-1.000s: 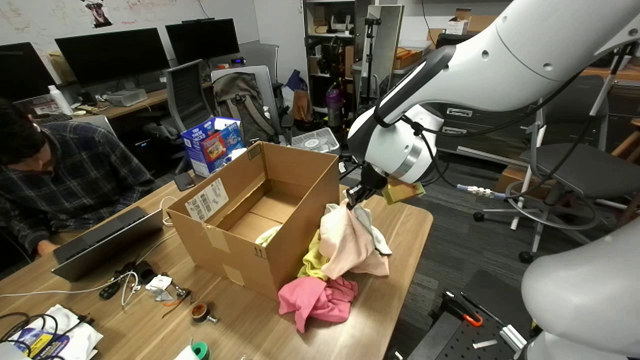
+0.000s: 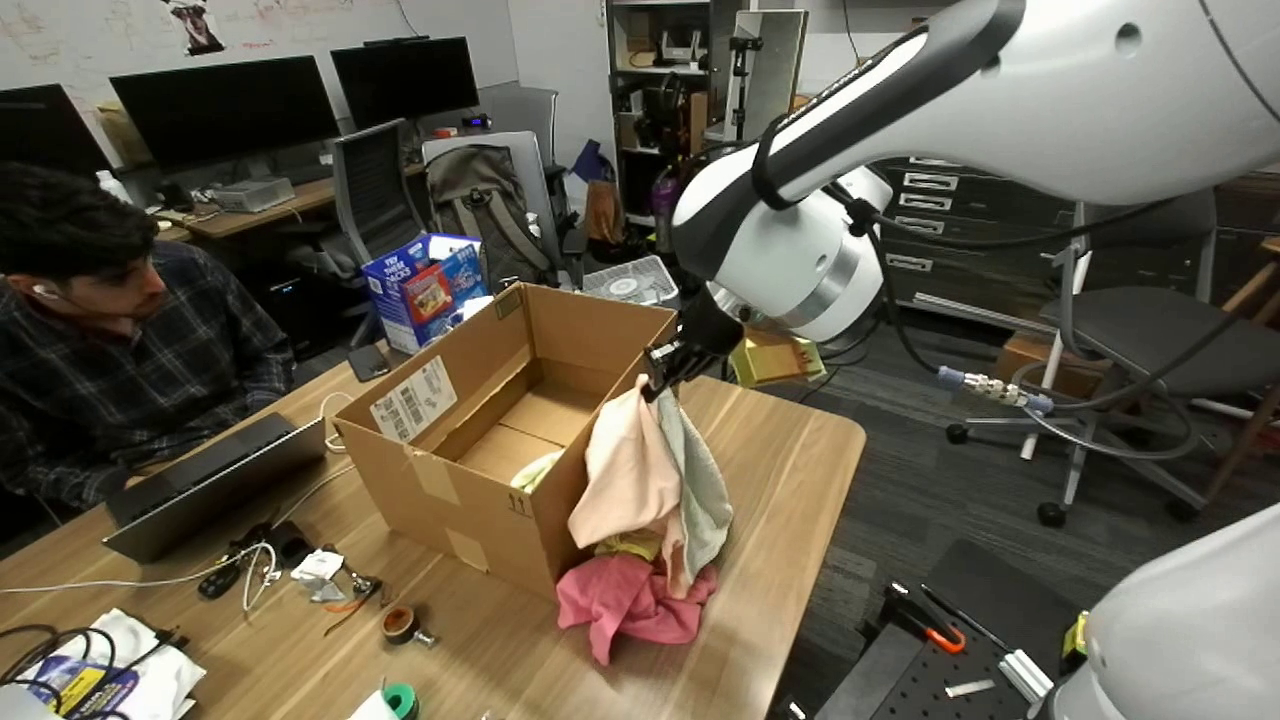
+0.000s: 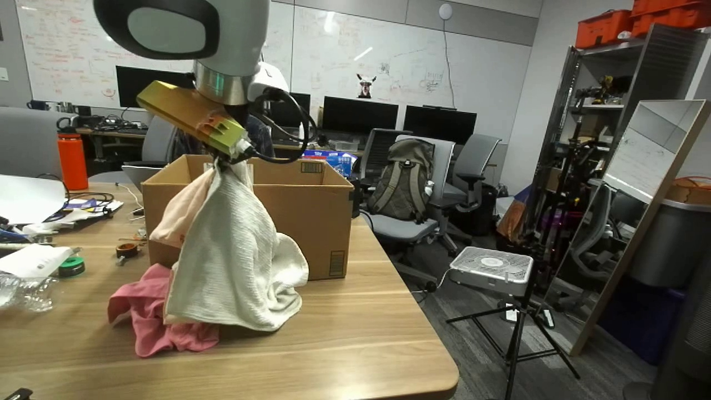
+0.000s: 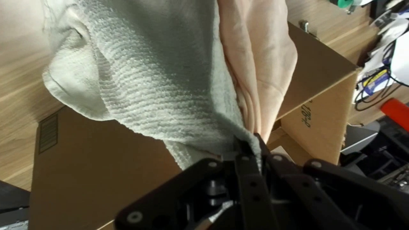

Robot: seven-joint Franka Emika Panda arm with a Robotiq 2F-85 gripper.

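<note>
My gripper (image 2: 654,374) is shut on cloth beside the rim of the cardboard box (image 2: 450,510). A whitish-grey ribbed towel (image 3: 233,256) and a peach cloth (image 2: 626,462) both hang from its fingers, outside the box wall. In the wrist view the towel (image 4: 161,80) clearly passes between the fingers; the peach cloth (image 4: 264,57) hangs close against it. Below them a pink cloth (image 2: 636,606) lies on the table, with a bit of yellow cloth (image 2: 636,544) showing above it. Inside the box, a pale yellowish cloth (image 2: 535,472) shows at the near corner.
A laptop (image 2: 216,480) and a seated person (image 2: 120,312) are beyond the box. Cables, a tape roll (image 2: 399,700) and small parts clutter the table's near left. Bare tabletop (image 2: 780,480) lies right of the box.
My gripper has moved left and up toward the box rim, lifting the peach cloth and whitish-grey towel with it. They now cover most of the yellow cloth. The seated person has shifted.
</note>
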